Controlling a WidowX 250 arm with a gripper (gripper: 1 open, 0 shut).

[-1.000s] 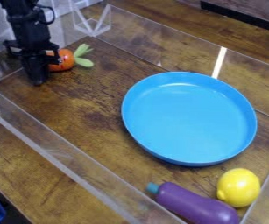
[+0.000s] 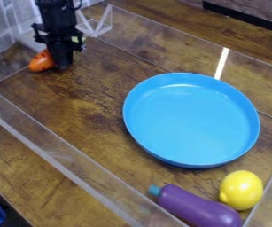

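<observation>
My dark gripper is at the upper left of the tray, low over the wooden floor near the clear wall. An orange carrot lies at its left side, mostly behind it, with a bit of green showing behind the gripper. The fingers are small and dark, and I see nothing clearly held between them.
A large blue plate fills the middle right. A purple eggplant and a yellow lemon lie at the bottom right. The middle left of the wooden floor is clear. Clear walls border the area.
My gripper has risen slightly and shifted right. The carrot, earlier showing to its right with the leaves out, now shows on its left, its leaves largely hidden.
</observation>
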